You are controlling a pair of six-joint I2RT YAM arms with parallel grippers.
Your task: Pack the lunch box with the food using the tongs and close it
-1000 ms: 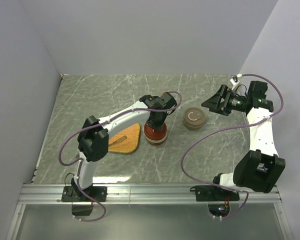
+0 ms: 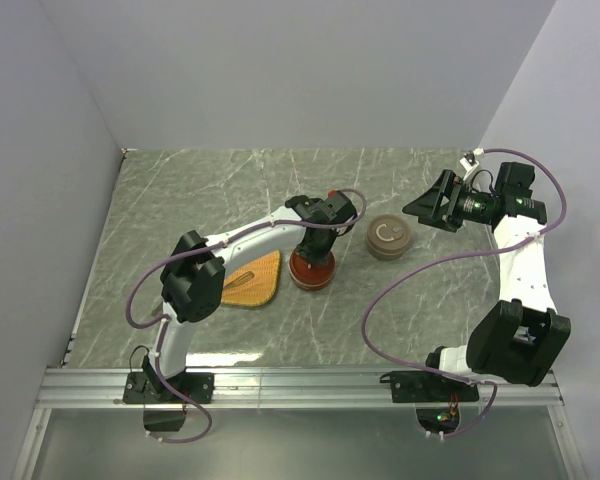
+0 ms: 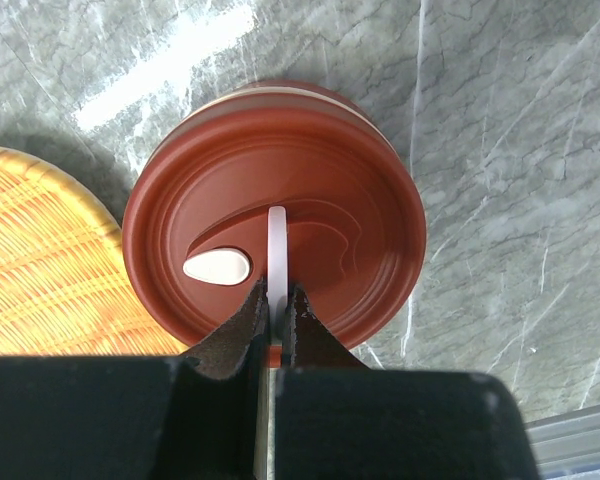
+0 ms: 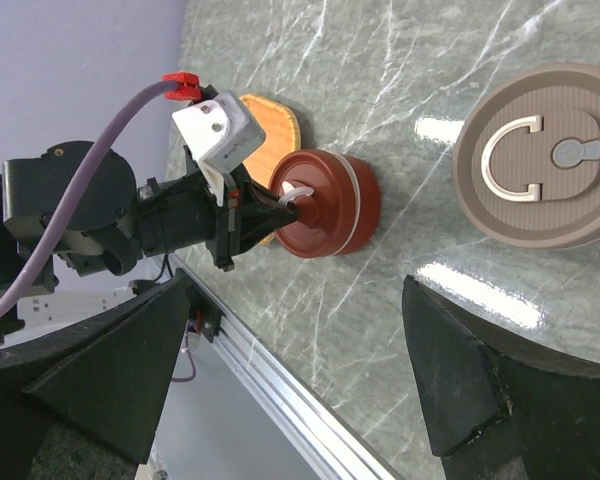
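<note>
A round red-brown lunch box point(image 2: 311, 274) stands upright on the marble table, lid on, beside a yellow woven tray point(image 2: 252, 282). Its lid point(image 3: 325, 160) fills the middle of the left wrist view, with a pale handle point(image 3: 277, 250) raised across it. My left gripper is shut on that handle, its dark fingertips pressed close on either side. A second round container, grey-brown point(image 2: 389, 237), has a pale loop handle point(image 4: 501, 160) and sits to the right. Off to that container's right, my right gripper point(image 2: 430, 210) hangs with its fingers apart and empty.
Something flat and brown, seemingly a utensil point(image 2: 239, 280), lies on the woven tray. A metal rail point(image 2: 300, 382) runs along the near table edge. Bare marble point(image 2: 325, 335) lies in front of the two containers, and the back left is clear.
The left arm has shifted slightly toward the right and the near side, its gripper staying over the red-brown lid. The right arm and the grey-brown container look unmoved.
</note>
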